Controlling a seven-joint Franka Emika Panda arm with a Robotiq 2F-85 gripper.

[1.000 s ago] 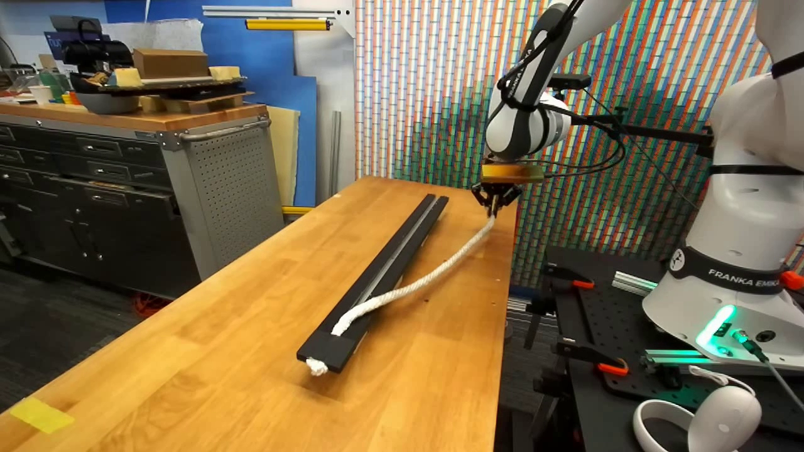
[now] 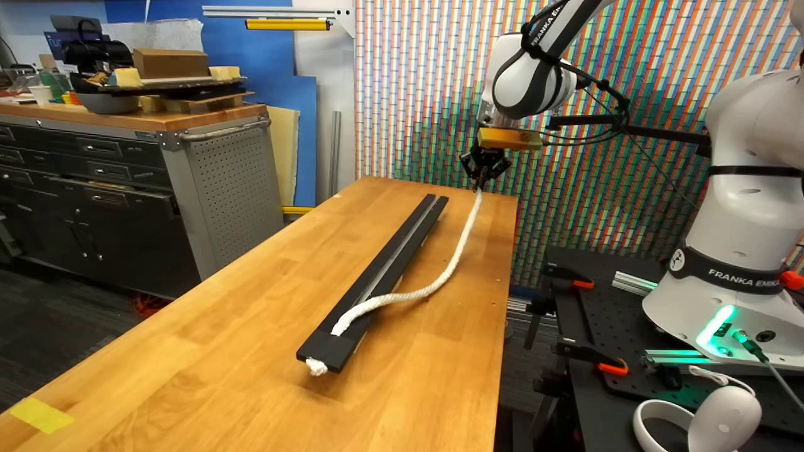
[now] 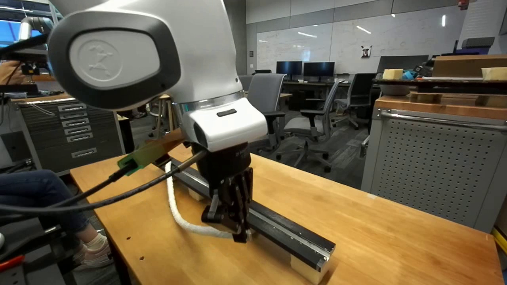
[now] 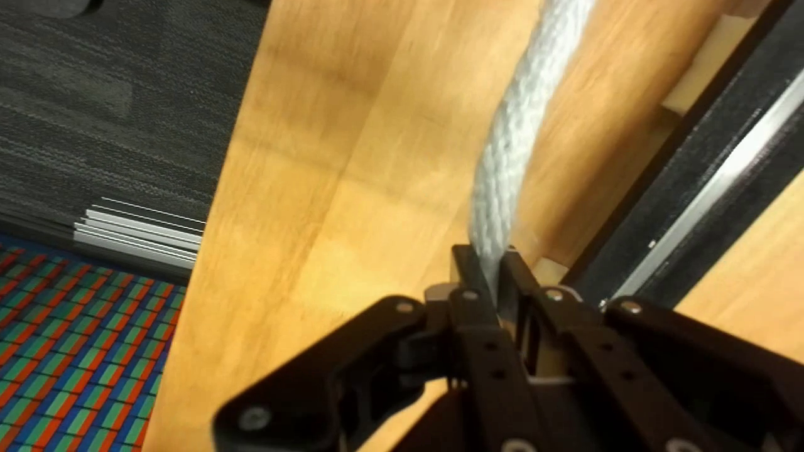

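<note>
A white rope [image 2: 433,287] runs in a curve from the near end of a black grooved rail [image 2: 369,290] to my gripper [image 2: 480,185] at the far end of the table. At the rail's near end the rope goes in at the top, and a white frayed knot [image 2: 316,366] shows at the rail's end face. In the wrist view my gripper is shut on the rope [image 4: 516,128], which passes between the fingertips. The rail [image 4: 701,196] lies to the right there, its pale groove empty in the part that shows. In exterior view 2 the gripper [image 3: 241,236] hangs beside the rail [image 3: 290,237].
Wooden blocks [image 3: 304,270] hold the rail above the wooden table [image 2: 249,324]. The table's left side is bare except for yellow tape [image 2: 41,415]. A drawer cabinet [image 2: 218,173] stands beyond the table.
My gripper has risen and moved a little left with the rope's end. The rope now bends more sharply; the rail has stayed put.
</note>
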